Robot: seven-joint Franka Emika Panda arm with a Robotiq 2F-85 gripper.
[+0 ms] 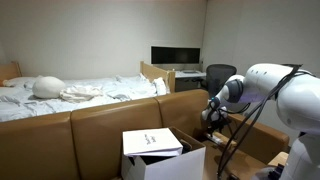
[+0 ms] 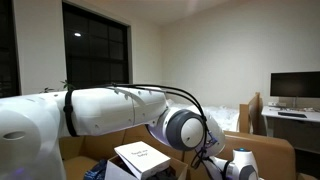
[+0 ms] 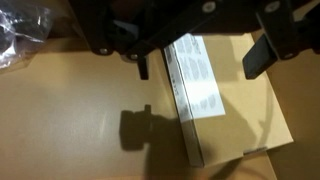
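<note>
My gripper stands open in the wrist view, one dark finger (image 3: 142,68) on the left and the other finger (image 3: 257,60) on the right. Beneath it lies a brown cardboard box (image 3: 240,120) with a white printed label (image 3: 203,88) along one side. The box is partly covered by the gripper, and nothing is visibly clasped. In exterior view 1 the gripper (image 1: 211,117) hovers low over the right end of the brown couch (image 1: 100,128), where the box is too small to make out clearly.
Crumpled clear plastic (image 3: 22,32) lies at the wrist view's upper left. A white open box (image 1: 160,165) with a white book (image 1: 152,141) on top stands left of the arm. The couch back (image 1: 180,110) rises close behind the gripper.
</note>
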